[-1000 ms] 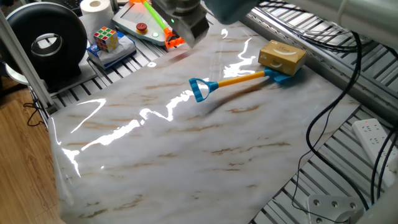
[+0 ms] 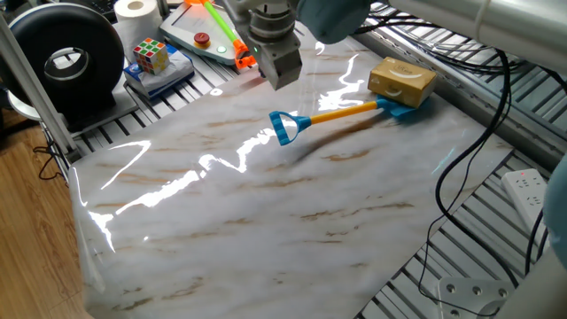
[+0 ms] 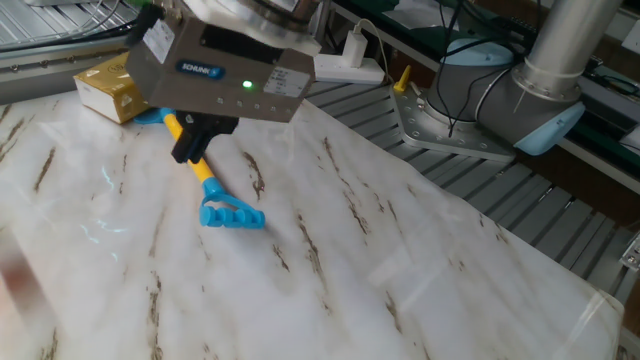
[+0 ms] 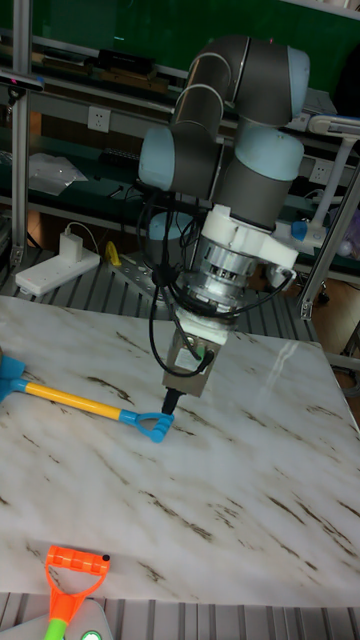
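A toy shovel with a yellow shaft [image 2: 344, 113], a blue grip [image 2: 283, 128] and a blue blade [image 2: 403, 108] lies on the marbled sheet. A yellow-brown box [image 2: 401, 81] sits at the blade, covering part of it. My gripper [image 3: 187, 158] points down, its dark fingers close together and in front of the shaft in exterior view 2. In exterior view 3 the gripper [image 4: 169, 410] overlaps the shovel's blue grip [image 4: 156, 425]; contact cannot be told. Exterior view 1 shows the gripper body [image 2: 282, 69] beyond the shovel, without clear fingertips.
A Rubik's cube [image 2: 151, 55] on a blue-white box, a paper roll [image 2: 140, 19] and a green-orange toy [image 2: 221, 31] stand outside the sheet. Cables [image 2: 447, 190] hang at the right, near a power strip [image 2: 529, 195]. Most of the sheet [image 2: 239, 257] is clear.
In exterior view 1 the gripper body has moved slightly right and down in the picture. The shovel and the box have stayed put.
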